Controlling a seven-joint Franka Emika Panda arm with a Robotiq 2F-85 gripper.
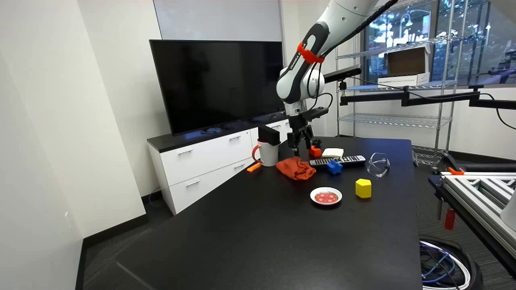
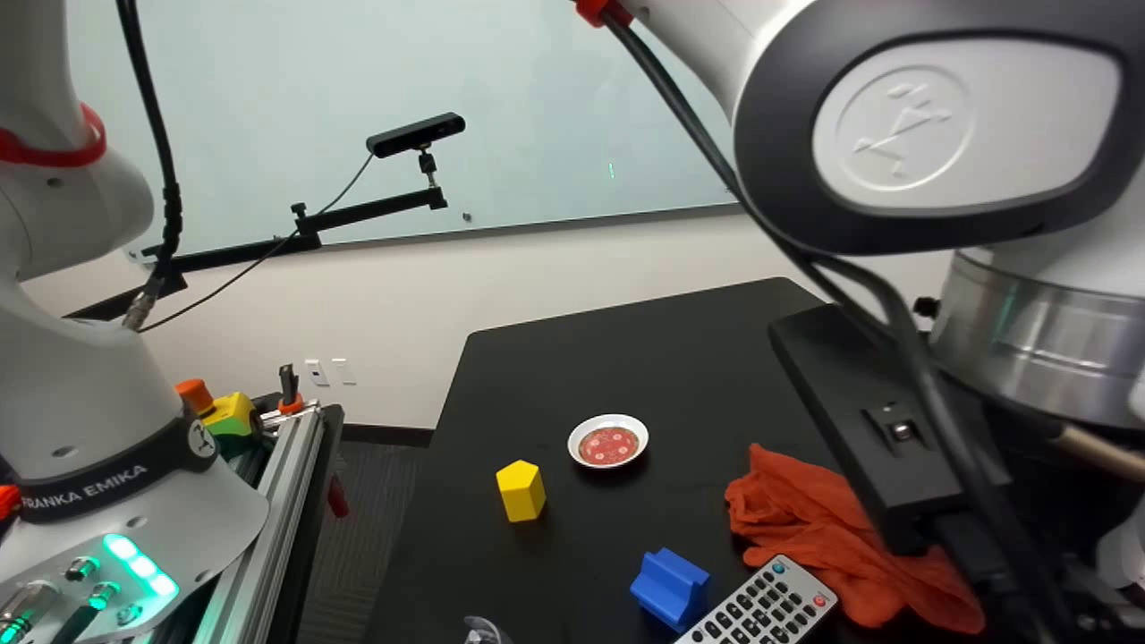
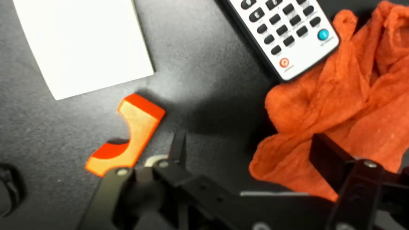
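Note:
An orange cloth (image 1: 295, 169) lies crumpled on the black table; in the wrist view the cloth (image 3: 341, 103) fills the right side. My gripper (image 1: 302, 146) is low at the cloth's far edge, pointing down. Seen from the wrist, the gripper is open, its fingers wide apart. The right finger (image 3: 326, 159) overlaps the cloth, while the left one is over bare table beside an orange curved block (image 3: 140, 128). A fold of cloth reaches into the gap, but nothing is clamped. In exterior view 2 the arm hides the fingers.
Close by are a remote (image 3: 287, 34), a white pad (image 3: 88, 42), a blue block (image 2: 671, 588) and a mug (image 1: 269, 154) with a black item on top. Farther off are a small dish (image 2: 607, 440), a yellow block (image 2: 521, 490) and clear glasses (image 1: 378, 164). The table's front is free.

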